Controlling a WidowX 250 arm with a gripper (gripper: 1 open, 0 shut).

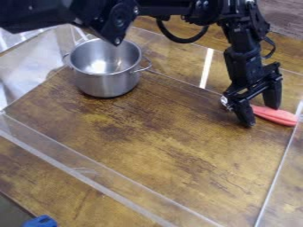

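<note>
My black gripper [253, 99] is low at the right of the camera view, its fingers spread open over a pink-red elongated object [277, 115] lying on the wooden table. A small silver part shows beside the left finger; I cannot tell whether it belongs to the object. The gripper partly hides the object's left end.
A steel pot [106, 78] with two side handles stands at the upper left. A blue item [41, 222] is at the bottom left edge. The middle and front of the wooden table [142, 160] are clear, with clear strips along the edges.
</note>
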